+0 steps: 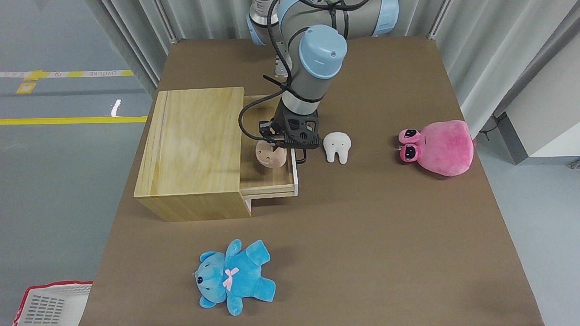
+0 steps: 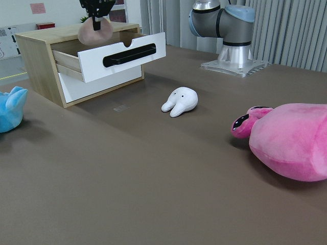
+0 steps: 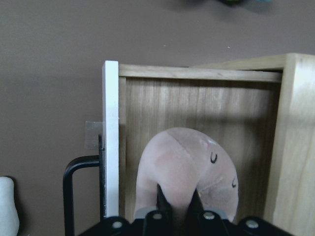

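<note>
My gripper is shut on a round pale pink plush toy (image 1: pixel 270 155) with small stitched face marks, which hangs over the open drawer (image 3: pixel 241 108) of a light wooden cabinet (image 1: pixel 185 141). The left view shows the toy (image 2: pixel 95 33) at about the height of the cabinet top, above the white drawer front (image 2: pixel 122 61) with its black handle. The wrist view shows the drawer otherwise empty around the toy.
A white tooth plush (image 1: pixel 337 146) lies right of the drawer, a pink plush (image 1: pixel 437 147) farther right, a blue bear (image 1: pixel 234 277) in the foreground. My own arm's base (image 2: pixel 234 64) stands at the back. Much of the front table is clear.
</note>
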